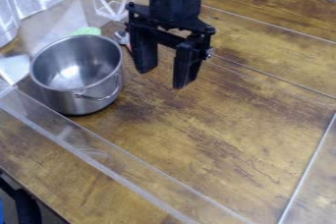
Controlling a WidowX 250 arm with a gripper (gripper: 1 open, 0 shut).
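Note:
A black gripper (168, 63) hangs over the wooden table, just right of a steel pot (77, 75); its two fingers point down, apart, with no object visible between them. Behind the gripper, partly hidden, is a small red-handled utensil (125, 45). A pale green item (85, 31) lies behind the pot.
The wooden table (237, 140) is clear to the right and in front. A clear plastic edge or strip runs along the left and bottom, and a white object (14, 68) sits at the far left.

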